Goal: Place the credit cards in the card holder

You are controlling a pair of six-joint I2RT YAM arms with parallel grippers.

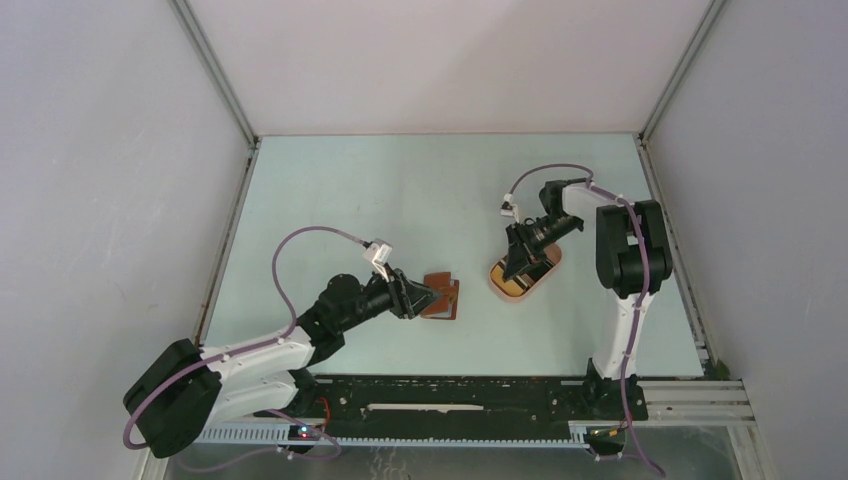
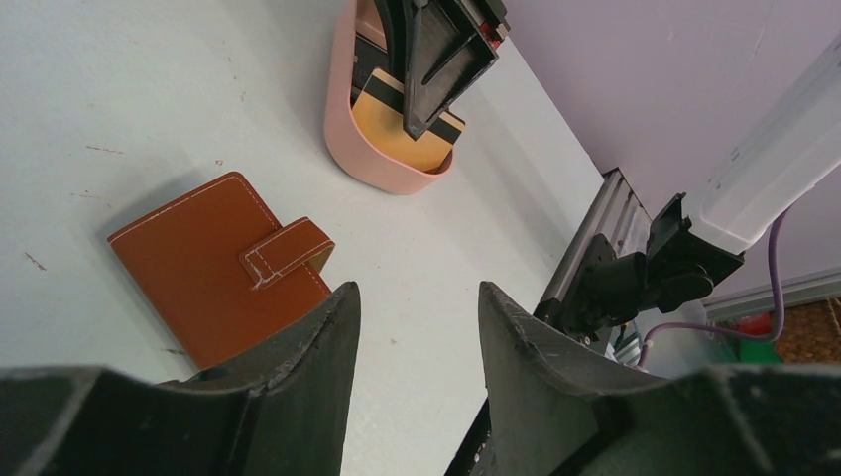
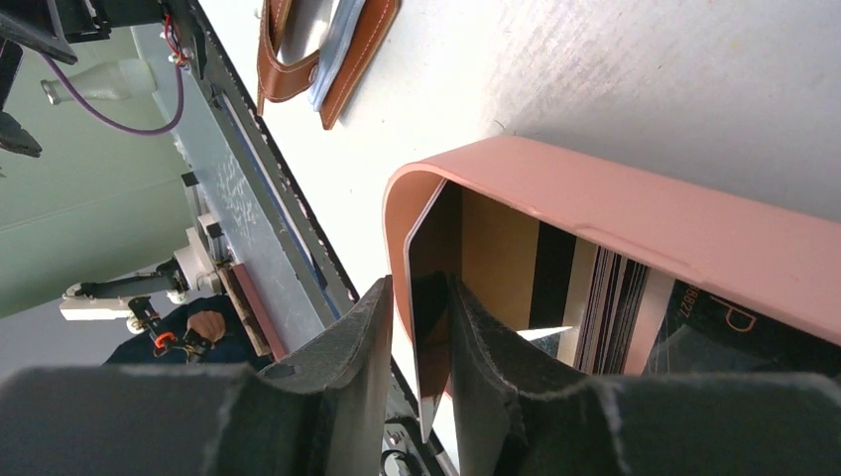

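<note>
The brown leather card holder (image 1: 436, 280) lies partly open near the front middle, its cover raised; its strap (image 2: 288, 248) shows in the left wrist view. My left gripper stands open and empty beside it. To the right, a pink tray (image 2: 369, 161) holds several cards, among them a gold one (image 2: 389, 127) with a black stripe and a dark one (image 3: 709, 332). My right gripper reaches into the tray's front end, open. A card (image 3: 428, 268) stands on edge between its fingers, close to the tray's end wall; some space shows between them.
Bare table surrounds the tray and the card holder, with a wide clear area (image 1: 370, 190) behind. A dark rail (image 1: 440, 390) runs along the table's front edge. The tray's raised rim (image 3: 615, 203) borders the right gripper.
</note>
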